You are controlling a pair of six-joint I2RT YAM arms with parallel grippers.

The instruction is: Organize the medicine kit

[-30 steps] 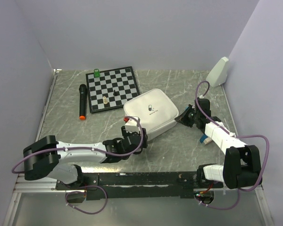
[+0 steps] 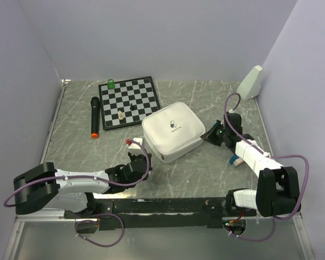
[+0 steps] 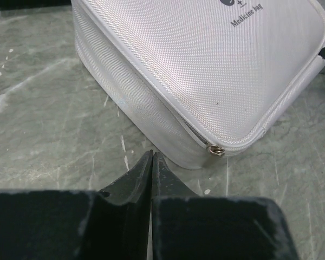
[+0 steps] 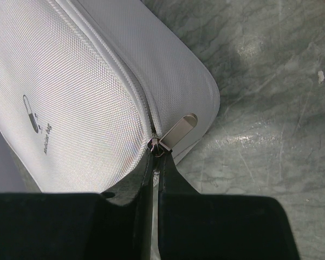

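The white medicine bag (image 2: pixel 173 127) lies closed on the marble surface. In the right wrist view my right gripper is shut on a metal zipper pull (image 4: pixel 179 130) at the seam of the bag (image 4: pixel 70 103). My left gripper is shut just off the bag's near corner, where another zipper slider (image 3: pixel 215 150) sits; nothing shows between its fingers.
A chessboard (image 2: pixel 143 114) with small items lies behind and left of the bag. A black microphone (image 2: pixel 95 114) lies left of it. A white object (image 2: pixel 250 81) stands at the back right, and blue items lie partly hidden near the right arm.
My left gripper has moved left, away from the bag's near left corner, uncovering more of it. The bag and right gripper look unchanged.
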